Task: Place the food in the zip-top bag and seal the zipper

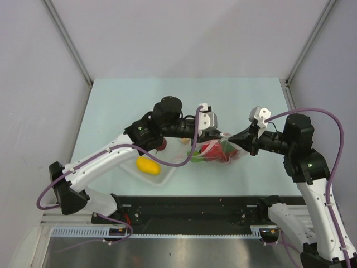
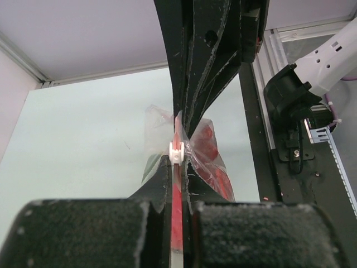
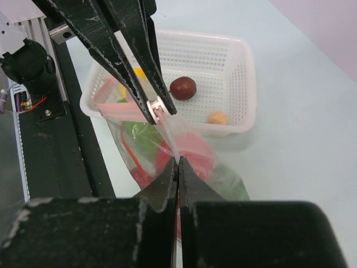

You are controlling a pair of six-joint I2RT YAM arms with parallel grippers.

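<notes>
The clear zip top bag (image 1: 215, 151) holds red and green items and hangs between my two grippers at the middle of the table. My left gripper is shut on the pink zipper strip at the bag's top. My right gripper is shut on the thin clear plastic at the bag's edge, facing the left one, whose black fingertips pinch a small white piece on the strip a short way ahead in the right wrist view. The bag's lower part is partly hidden behind the grippers.
A white basket (image 3: 226, 84) stands left of the bag under my left arm, holding a yellow item (image 1: 148, 165), a dark red round item (image 3: 183, 88) and a small beige ball (image 3: 217, 118). The back and right of the table (image 1: 245, 100) are clear.
</notes>
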